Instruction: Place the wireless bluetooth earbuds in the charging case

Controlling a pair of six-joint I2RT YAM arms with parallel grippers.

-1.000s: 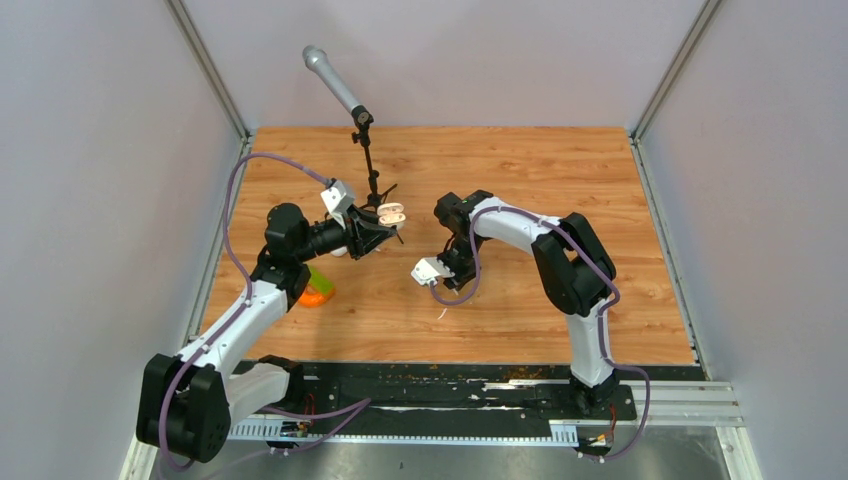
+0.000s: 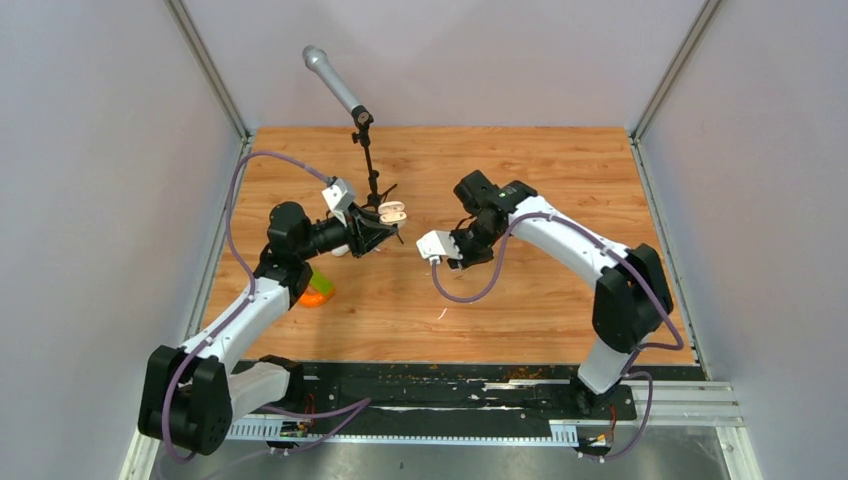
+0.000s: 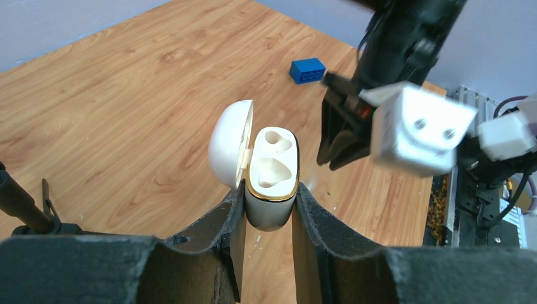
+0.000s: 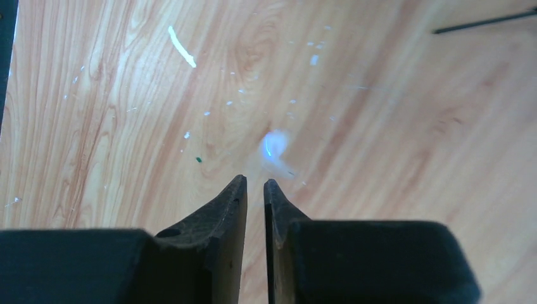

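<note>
The white charging case (image 3: 272, 166) is held upright with its lid raised, and both of its earbud hollows look empty. My left gripper (image 2: 388, 228) is shut on the lower body of the case, left of the table's middle. To the right of it, my right gripper points down over the table with its fingers a narrow gap apart and nothing between them. Ahead of those fingertips lies a pale, blurred spot (image 4: 274, 149) on or near the wood. I cannot tell whether it is an earbud. No earbud shows clearly in any view.
A black stand with a grey tube (image 2: 335, 85) rises behind the left gripper. An orange and green object (image 2: 318, 288) lies beside the left arm. A blue brick (image 3: 307, 71) rests on the far table. White scraps, such as a thin strip (image 4: 182, 47), dot the wood.
The right arm's gripper moved right and a little toward the back, its elbow swinging outward to the right. The left arm and the case have not moved.
</note>
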